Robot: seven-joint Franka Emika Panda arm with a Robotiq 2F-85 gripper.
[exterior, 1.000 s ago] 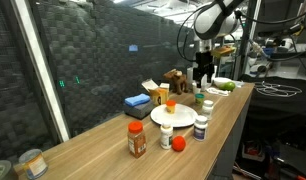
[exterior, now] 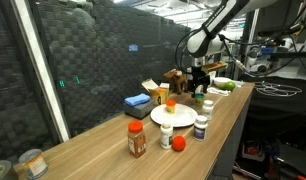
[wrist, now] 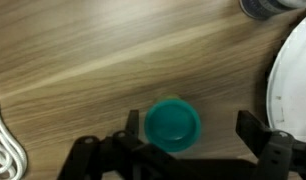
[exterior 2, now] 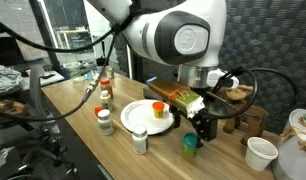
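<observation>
A small bottle with a green lid (wrist: 173, 125) stands on the wooden counter; from above, the wrist view shows mostly its round lid. My gripper is open, its dark fingers wide apart on either side of the lid, with a gap showing on both sides. In exterior view 2 the gripper (exterior 2: 196, 128) hangs low over the green-lidded bottle (exterior 2: 190, 146), whose upper part sits between or just behind the fingers. In exterior view 1 the bottle (exterior: 199, 97) is small and partly hard to make out under the gripper.
A white plate (exterior 2: 135, 117) with an orange cup (exterior 2: 157, 107) lies beside the gripper. Pale-capped jars (exterior 2: 140, 140) stand nearby. A white cup (exterior 2: 260, 153) and a brown figure (exterior 2: 251, 124) are on the far side. A white coiled cable (wrist: 7, 145) lies at the counter's edge.
The arm has come down, bringing the gripper from above the counter to the height of the green-lidded bottle. The objects on the counter have not visibly moved.
</observation>
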